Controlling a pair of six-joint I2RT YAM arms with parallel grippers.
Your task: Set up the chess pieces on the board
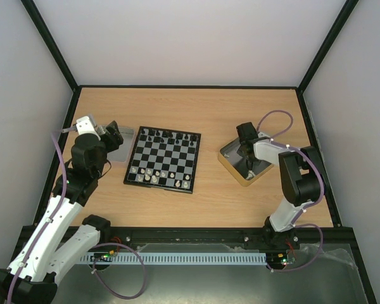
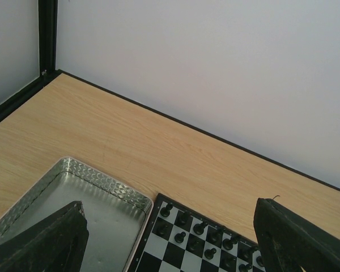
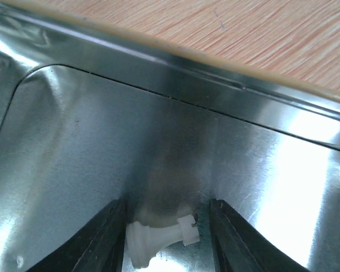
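The chessboard at centre carries black pieces along its back rows and white pieces along the front. Over the metal tray on the right is my right gripper, its fingers partly apart on either side of a lying white piece; whether they touch it is unclear. My left gripper hangs high at the board's left, open with nothing between its fingers, facing black pieces.
A second metal tray, empty where visible, lies left of the board. Bare wood is clear behind the board and between board and right tray.
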